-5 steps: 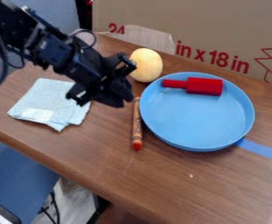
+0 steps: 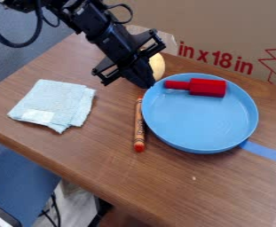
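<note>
My black gripper [image 2: 130, 69] hangs above the table, over the top end of an orange crayon [image 2: 139, 125] and partly in front of a pale yellow egg-shaped object [image 2: 157, 64]. Whether its fingers hold anything is hard to make out. A light blue plate [image 2: 200, 121] holds a red object [image 2: 208, 87] near its back rim. A folded pale blue cloth [image 2: 52, 105] lies on the table at the left.
A cardboard box [image 2: 229, 35] stands along the back. The wooden table [image 2: 164, 186] is clear at the front; blue tape [image 2: 265, 152] runs to the right of the plate. The table's left edge borders a lower floor area.
The arm has risen and shifted back, so the gripper now sits higher, covering part of the yellow object and uncovering more of the table beside the cloth.
</note>
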